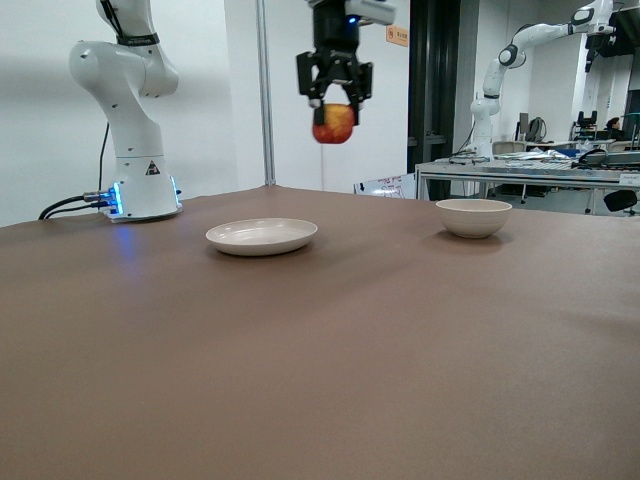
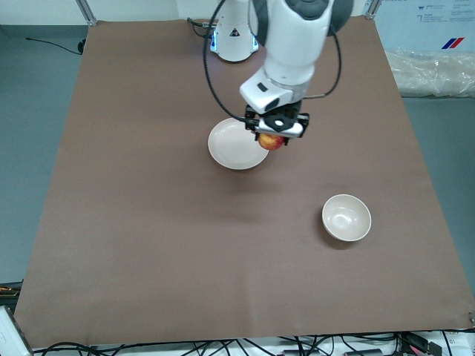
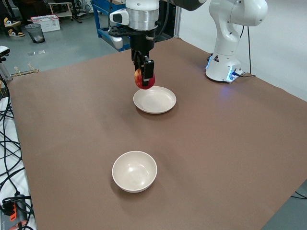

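Observation:
My gripper (image 1: 335, 112) is closed around a red-yellow apple (image 1: 333, 124), held in the air above and beside a white plate (image 2: 230, 152). In the camera right view the apple (image 3: 140, 80) hangs between the black fingers, just behind and left of the plate (image 3: 154, 105) in the image. A white bowl (image 2: 346, 217) stands apart on the brown table, toward the front right in the camera left view; it is also in the camera right view (image 3: 134, 171), empty.
The brown table (image 2: 185, 245) is otherwise clear. The white robot base (image 1: 145, 190) stands at the back. Cables (image 2: 82, 348) run along the floor beyond the near edge.

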